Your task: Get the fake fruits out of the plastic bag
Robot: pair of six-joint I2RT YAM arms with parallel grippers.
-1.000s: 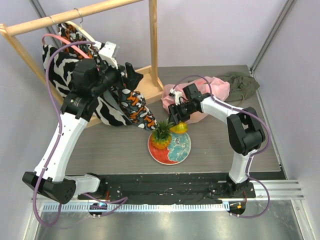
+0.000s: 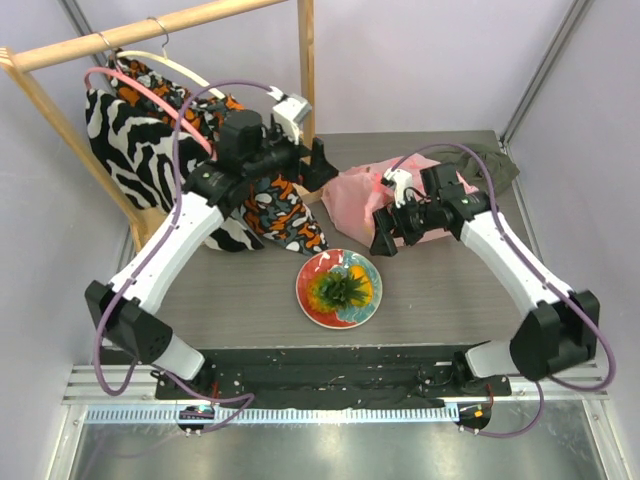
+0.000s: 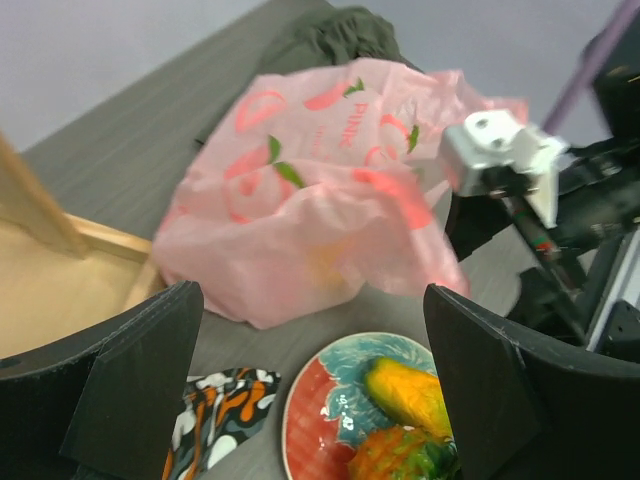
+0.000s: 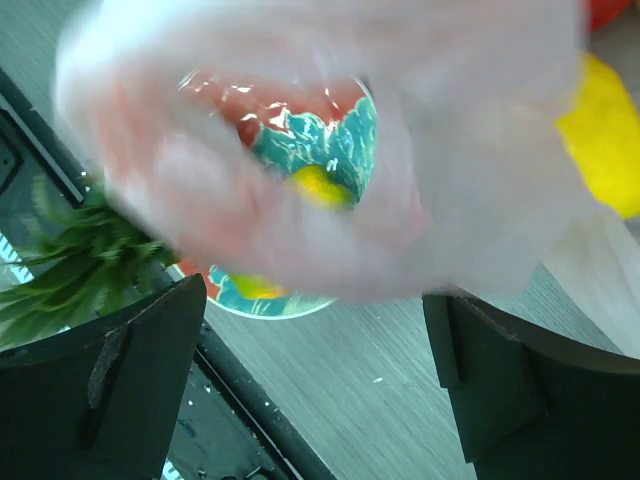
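The pink plastic bag (image 2: 354, 205) lies crumpled at the back, its red-and-green print clear in the left wrist view (image 3: 290, 180). My left gripper (image 2: 320, 172) stands open at the bag's left side. At its front left is my right gripper (image 2: 384, 234), also open; a blurred, see-through flap of the bag (image 4: 450, 180) spans its view. Past that flap show a yellow thing (image 4: 603, 140) and a bit of something red (image 4: 606, 10). On the round plate (image 2: 308, 300) are a pineapple (image 2: 342, 290) and a yellow fruit (image 3: 408, 396). Most of the bag's inside is hidden.
A wooden rack (image 2: 306, 60) with hanging patterned clothes (image 2: 125, 140) fills the left. Dark green cloth (image 2: 490, 165) lies behind the bag at the back right. Bare table (image 2: 440, 300) is free right of the plate.
My left arm has swung right to the bag. My right gripper has let go of the yellow fruit it held over the plate and is now farther right. The pineapple has tipped, leaves now over the plate's middle.
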